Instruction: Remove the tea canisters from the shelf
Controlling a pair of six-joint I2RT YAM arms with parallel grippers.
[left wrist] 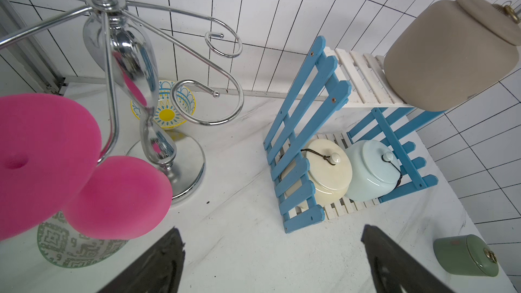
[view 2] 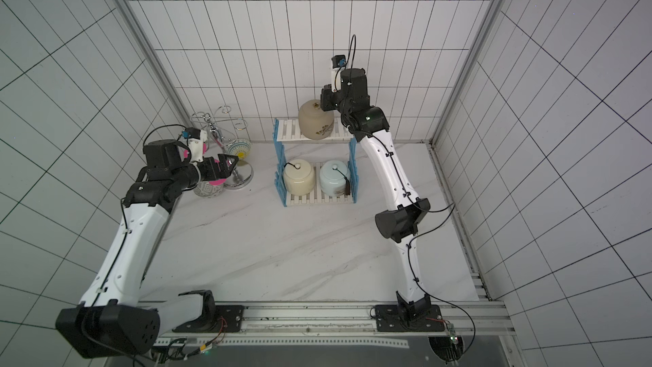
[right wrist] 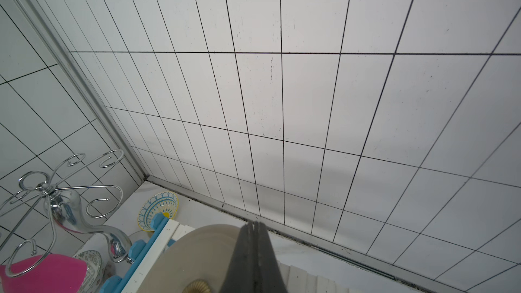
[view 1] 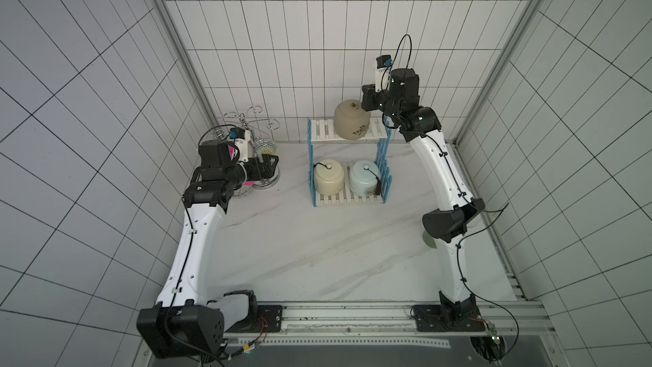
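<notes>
On the top board of the blue and white shelf (view 1: 319, 130) stands a large beige-brown canister (view 1: 351, 122), a metal ring handle on its lid (left wrist: 508, 10). Just right of that lid, my right gripper is shut with nothing between its fingers; the ring lies outside them. The lower board holds a cream canister (left wrist: 325, 171) and a pale blue canister (left wrist: 374, 168), both upright with dark cords at their knobs. My left gripper stands open and empty at the left, beside the mug stand. A green canister (left wrist: 461, 255) lies on the table at the right.
A chrome stand (left wrist: 157, 130) with pink cups (left wrist: 119, 195) is close to my left gripper. Behind it sits a yellow-blue patterned bowl (left wrist: 168, 105). The marble table (view 1: 305, 251) in front of the shelf is clear; tiled walls rise behind and at both sides.
</notes>
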